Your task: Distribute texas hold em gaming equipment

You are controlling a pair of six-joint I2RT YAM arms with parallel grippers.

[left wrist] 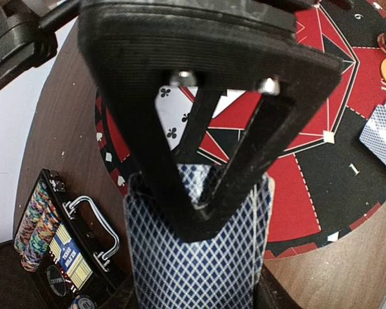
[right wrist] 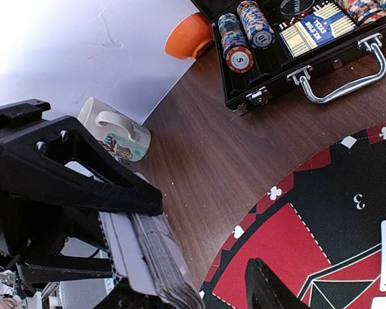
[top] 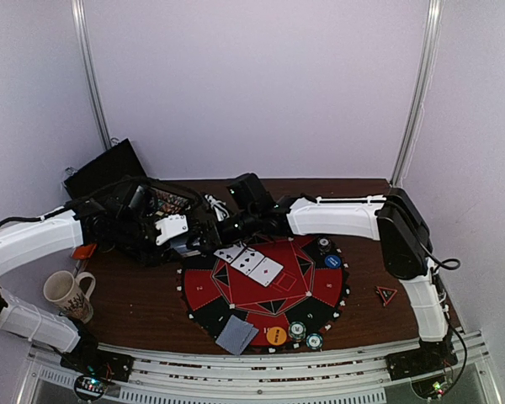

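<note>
A deck of cards with blue checked backs (left wrist: 193, 273) is clamped upright in my left gripper, its dark fingers along both sides. The black finger frame of my right gripper (top: 209, 237) overlaps the deck's upper end in the left wrist view. In the right wrist view the deck (right wrist: 157, 257) shows its layered edge beside one fingertip (right wrist: 125, 297); the other fingertip (right wrist: 262, 286) stands well apart, with a gap to the cards. Three face-up cards (top: 247, 263) lie in a row on the round red-and-black poker mat (top: 320, 290). From above, the arms largely hide the deck.
The open chip case (right wrist: 338, 61) stands at the back left, near an orange bowl (right wrist: 190, 37) and a white mug (top: 67, 293). Blue-backed cards (top: 236, 334), a yellow button (top: 276, 336) and chips (top: 297, 330) lie at the mat's front. A small red triangle (top: 386, 295) lies right.
</note>
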